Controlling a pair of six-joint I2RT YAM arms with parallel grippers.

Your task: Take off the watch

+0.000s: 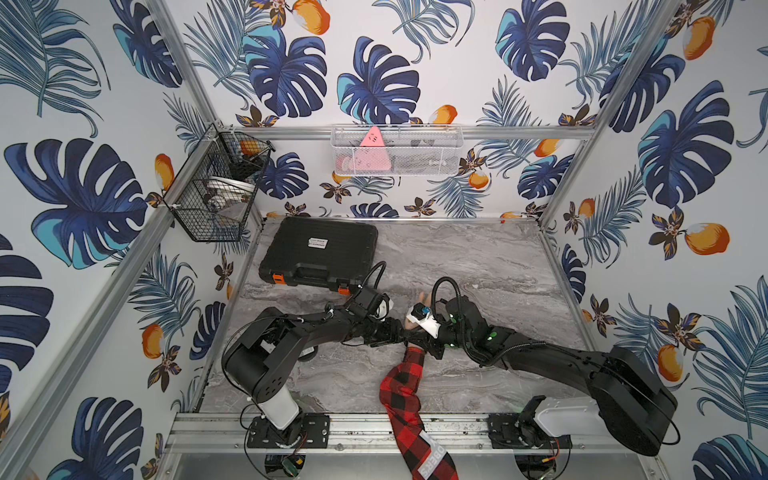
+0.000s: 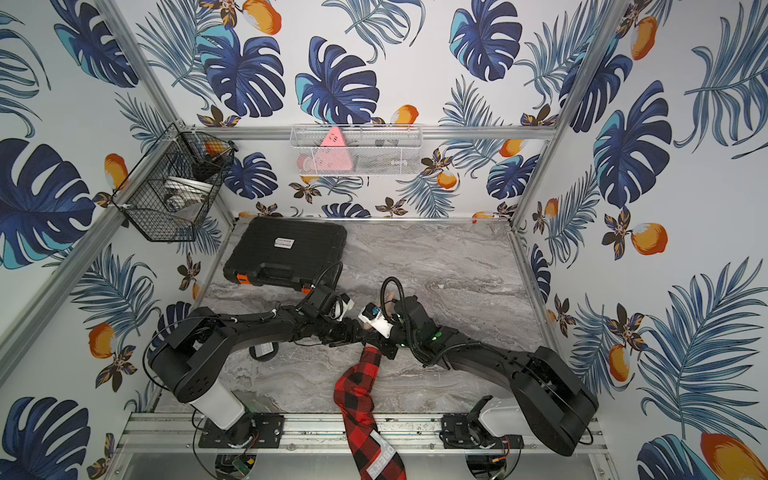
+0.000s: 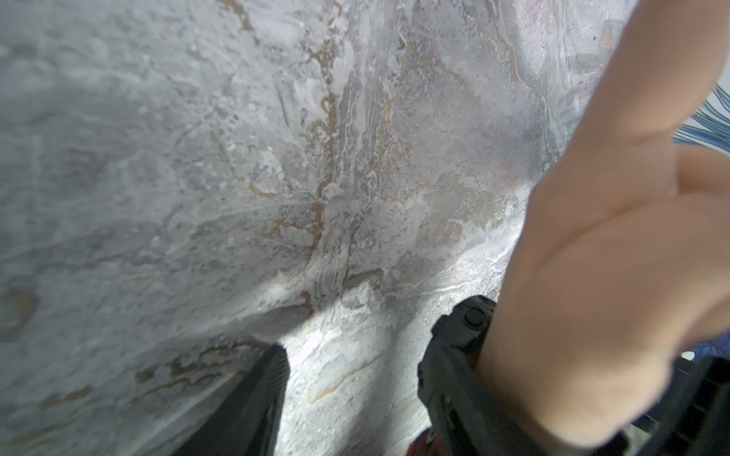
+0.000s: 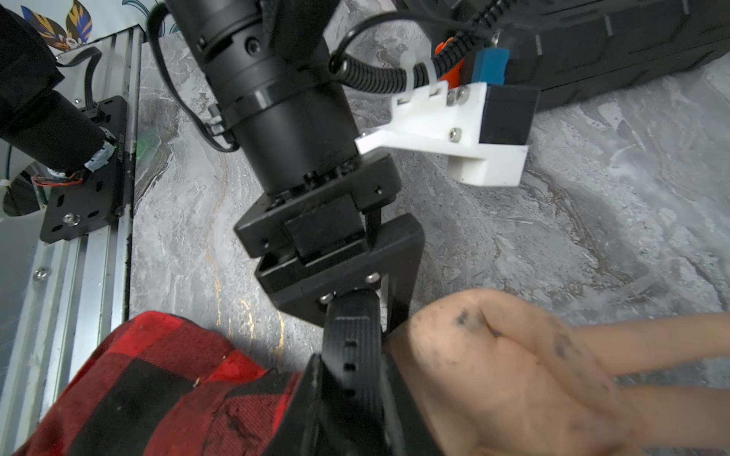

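Note:
In the right wrist view, the black strap of the watch runs up beside the mannequin hand, at the edge of the red plaid sleeve. My right gripper is shut on this strap, one finger on each side. The watch face cannot be made out. My left gripper stands open close to the wrist, its fingers apart with bare table visible between them. The left wrist view has the hand just to the right of those fingers. From above, both grippers meet over the wrist and largely cover it.
A black case with orange latches lies at the back left, behind the left arm. A wire basket hangs on the left wall and a white mesh one at the back. The back right of the table is clear.

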